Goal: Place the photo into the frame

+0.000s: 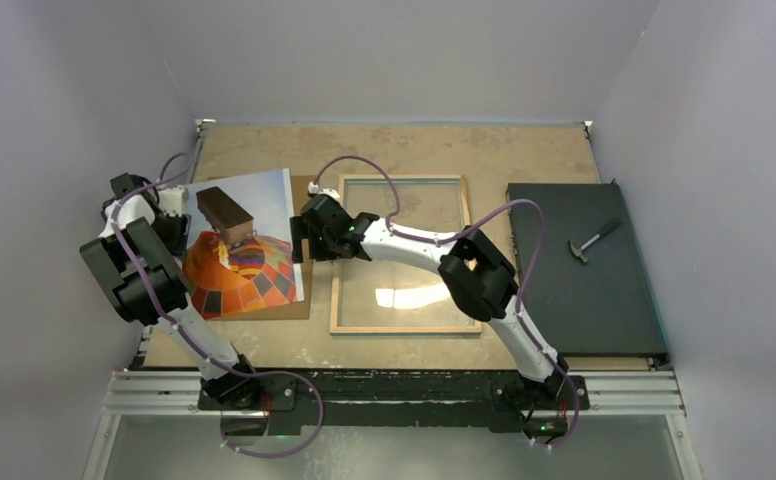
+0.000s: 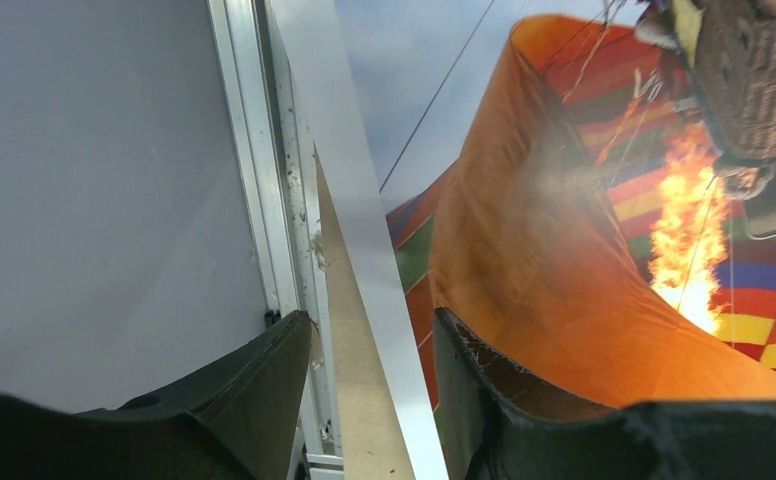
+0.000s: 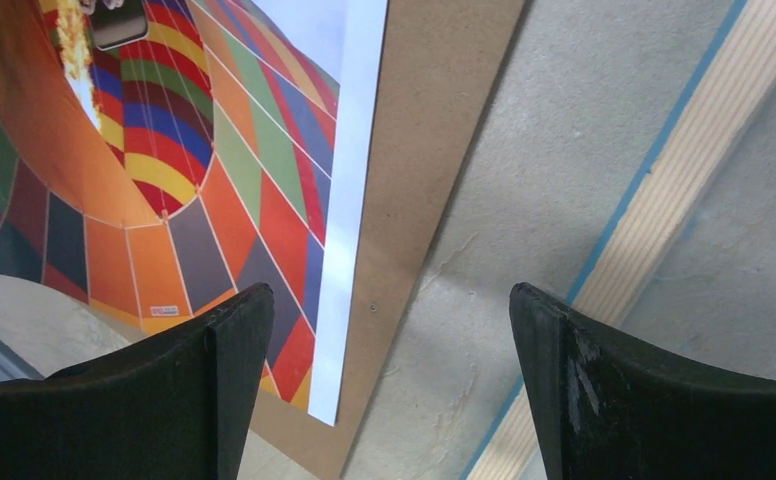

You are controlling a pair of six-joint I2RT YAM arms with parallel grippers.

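The hot-air-balloon photo [image 1: 249, 285] lies on a brown board [image 1: 302, 300] at the left of the table. My left gripper stands part open over the photo's left white edge, with no grasp visible. My right gripper is open above the photo's right white edge and the board's border, nothing held between its fingers. The empty wooden frame [image 1: 474, 290] with its clear pane lies just right of the photo, its left side showing in the right wrist view.
A dark flat panel [image 1: 584, 300] with a hammer [image 1: 594, 238] on it is at the right. Walls close in the table at left, back and right; the left wall is near my left gripper. Bare table [image 1: 394, 145] shows behind the frame.
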